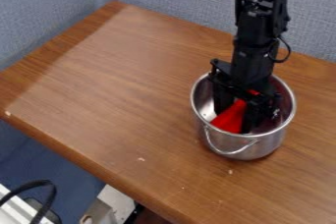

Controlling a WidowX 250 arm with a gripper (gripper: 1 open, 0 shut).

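A silver metal bucket (pixel 237 143) with a wire handle stands on the right part of the wooden table. Inside it lies a red object (pixel 229 118), partly covered by my black gripper (pixel 238 104), which reaches down from above into the bucket. The gripper is shut on the red object, though its fingertips are largely hidden by dark parts and the bucket.
The wooden table (pixel 105 81) is bare to the left of the bucket. Grey padded walls border its back. At the lower left are a dark cable and some pale equipment off the table.
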